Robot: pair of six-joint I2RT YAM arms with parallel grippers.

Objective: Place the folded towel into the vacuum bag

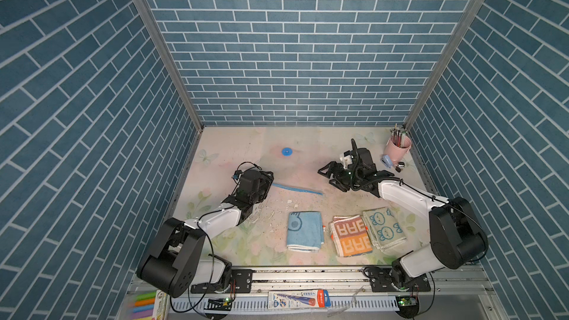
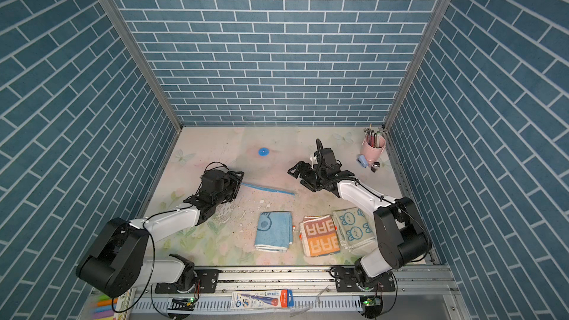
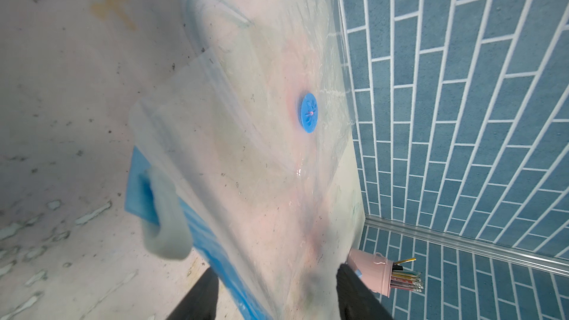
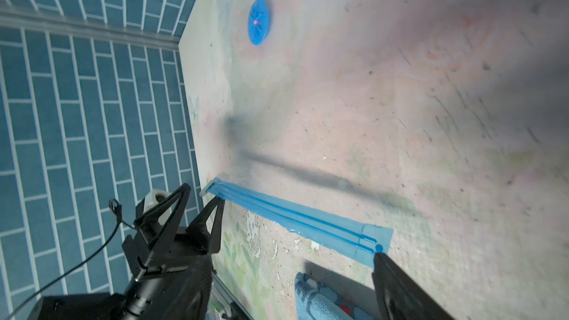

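The clear vacuum bag spreads over the table's middle, with a round blue valve (image 1: 287, 151) and a blue zip strip (image 1: 299, 189) along its near edge. At the strip's left end, my left gripper is open with the bag's corner loose beside its fingers, and that end is raised. The film shows wrinkled in the left wrist view. To the right of the bag, my right gripper (image 1: 330, 179) hangs open with its fingers (image 4: 409, 290) apart and nothing between them. A light-blue folded towel (image 1: 304, 230) lies flat in front of the strip, clear of both grippers.
An orange folded towel (image 1: 351, 236) and a green one (image 1: 384, 227) lie to the right of the blue towel. A pink cup of brushes (image 1: 397, 148) stands in the back right corner. Open table remains at the back left.
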